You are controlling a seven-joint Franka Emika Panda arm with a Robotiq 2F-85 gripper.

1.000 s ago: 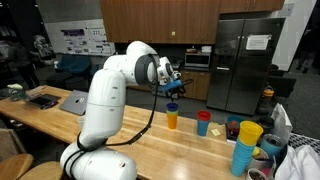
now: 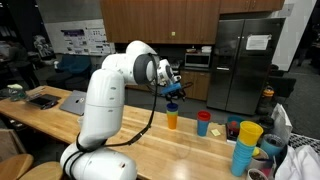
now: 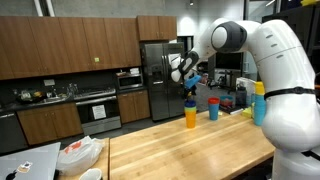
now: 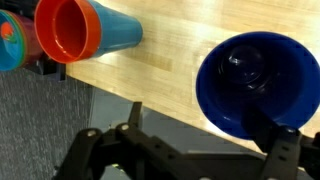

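Note:
A dark blue cup (image 4: pixel 225 80) sits atop a yellow-orange cup (image 2: pixel 172 122) on the wooden table. Above this stack hangs my gripper, open, its fingers (image 4: pixel 132 142) apart. In the wrist view one finger lies outside the blue cup's near rim, while the other overlaps its opening. Whether either touches the cup cannot be told. To the right in exterior view 1 stands a red cup (image 2: pixel 203 117); the wrist view shows a blue wall around its red-orange inside.
Several stacked yellow and blue cups (image 2: pixel 243 150) stand on the table's right side, beside bowls and a white plastic bag (image 2: pixel 300 160). The wooden table (image 2: pixel 170 158) is bare in front of the blue-topped stack.
My gripper appears slightly lower over the blue cup than a second ago. The cups have not visibly moved.

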